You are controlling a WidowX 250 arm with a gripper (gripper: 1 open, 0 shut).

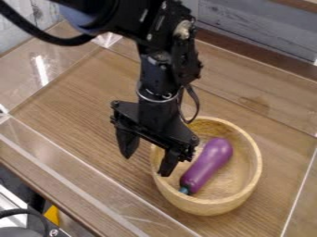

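Note:
A purple eggplant [209, 163] with a teal tip lies in a round cream bowl [247, 189] at the lower right of the camera view. My black gripper [146, 154] hangs at the centre, open, its fingers spread over and beside the bowl's left rim. I see nothing held between them; whether it touches the rim I cannot tell.
The wooden table [72, 102] is clear to the left and behind. A pale wall [260, 37] runs along the back. A small yellow object and a dark cable show at the lower left edge.

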